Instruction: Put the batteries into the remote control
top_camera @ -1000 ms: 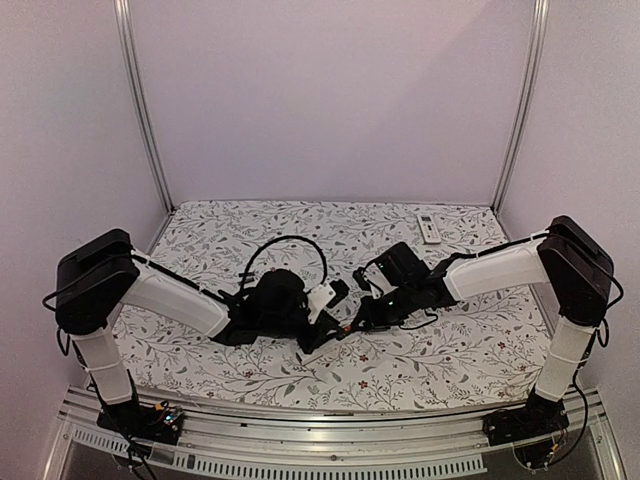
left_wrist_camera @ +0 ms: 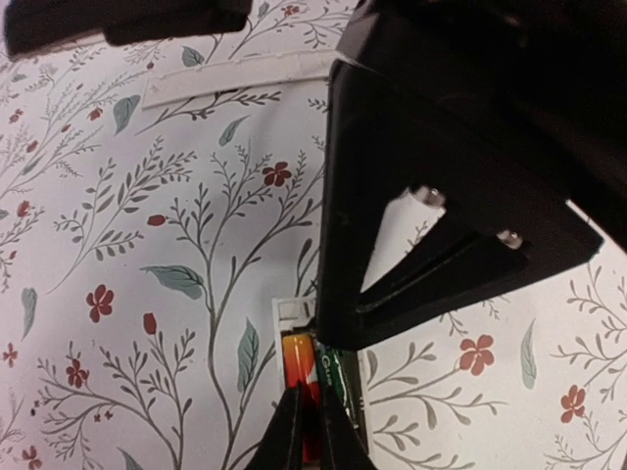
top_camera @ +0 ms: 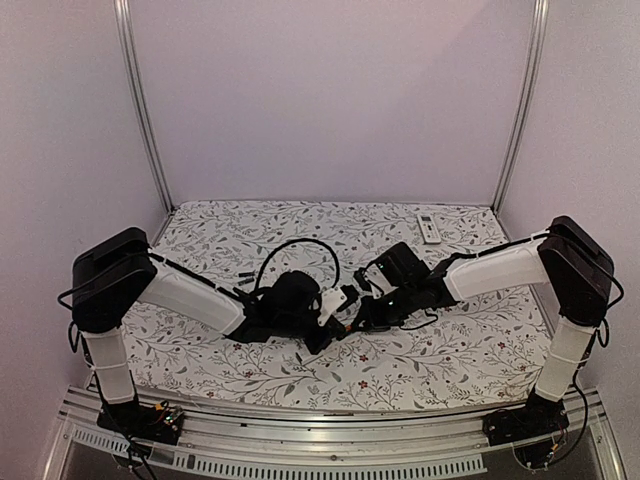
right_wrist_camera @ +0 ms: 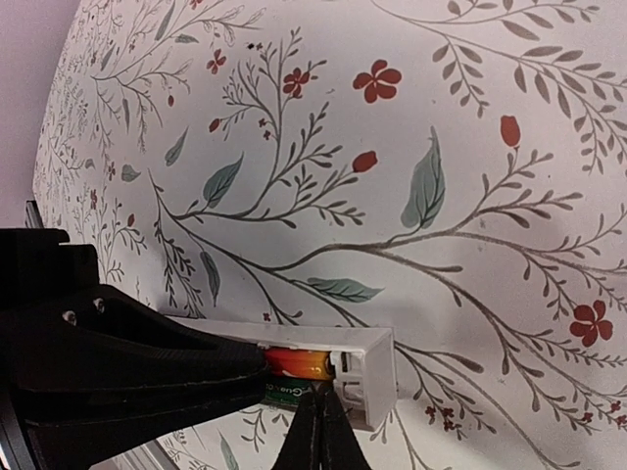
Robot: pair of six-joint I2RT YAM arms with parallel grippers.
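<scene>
The white remote (right_wrist_camera: pixel 380 367) lies on the patterned surface with its battery bay showing. An orange battery (left_wrist_camera: pixel 300 357) and a dark green battery (left_wrist_camera: pixel 333 377) sit side by side in the bay. Over the bay, my left gripper is shut on the orange battery, whose far end stays visible beyond the fingertips. My right gripper is shut at the bay's end, with nothing showing between its fingers. From above, the left gripper (top_camera: pixel 336 330) and the right gripper (top_camera: pixel 362 322) almost meet, hiding most of the remote.
A white handheld device (top_camera: pixel 429 228) lies at the back right. Small dark pieces (top_camera: pixel 247 275) rest left of centre, behind the left arm. A flat white strip (left_wrist_camera: pixel 235 78) crosses the top of the left wrist view. The front right surface is clear.
My left arm has shifted slightly to the right, its wrist moving with it. The right arm and the white device at the back have stayed still.
</scene>
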